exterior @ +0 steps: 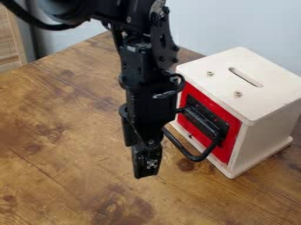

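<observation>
The black gripper (146, 156) hangs over the wooden table, just left of a pale wooden box (259, 114), its tip pointing down. Whether its fingers are open or shut cannot be made out from this side. The box has a red front panel (194, 127) facing the gripper, with a black slotted piece in it, and a slot and two studs on its top. A black handle on the black slotted piece sticks out in front of the red panel, partly hiding it.
The table (59, 167) is bare to the left and in front. A white wall stands behind, and a wooden edge shows at the far left.
</observation>
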